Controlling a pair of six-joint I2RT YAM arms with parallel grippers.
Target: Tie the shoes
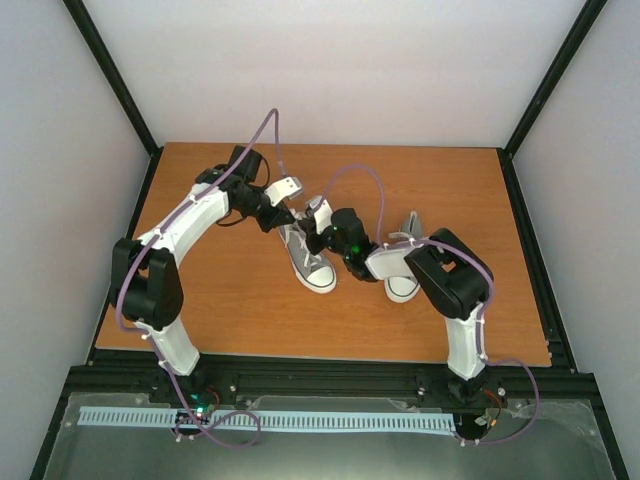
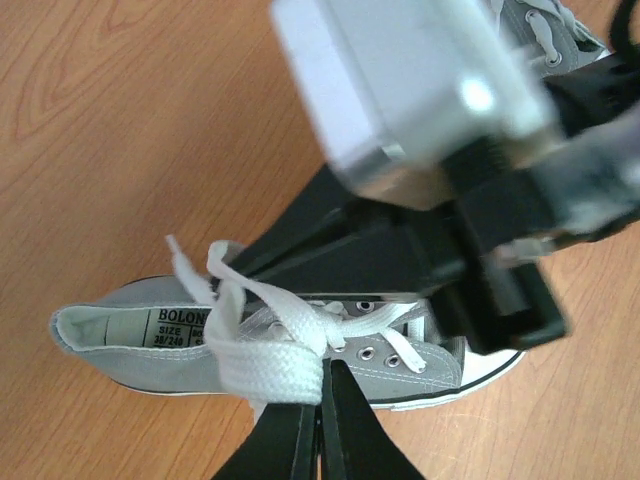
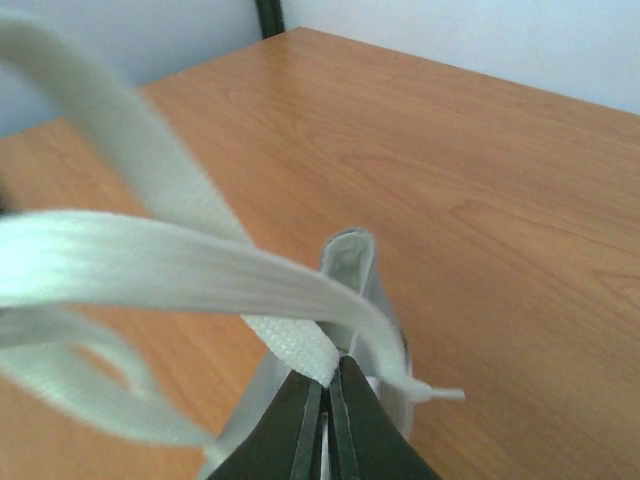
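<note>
The grey shoe with a white toe (image 1: 318, 278) lies under both grippers at the table's middle. In the left wrist view, my left gripper is shut on a white lace (image 2: 275, 370), drawn into a loop above the shoe. The black fingers (image 2: 345, 250) of the right gripper reach over the shoe's laced front there. From the right wrist view, the right gripper is shut on a white lace (image 3: 295, 345), while another lace end (image 3: 425, 392) hangs across in front. The knot area is partly hidden by the fingers.
A second grey shoe (image 1: 402, 290) stands to the right, partly covered by the right arm. The wooden table (image 1: 240, 310) is bare in front of and behind the shoes. Both arms nearly meet over the left shoe.
</note>
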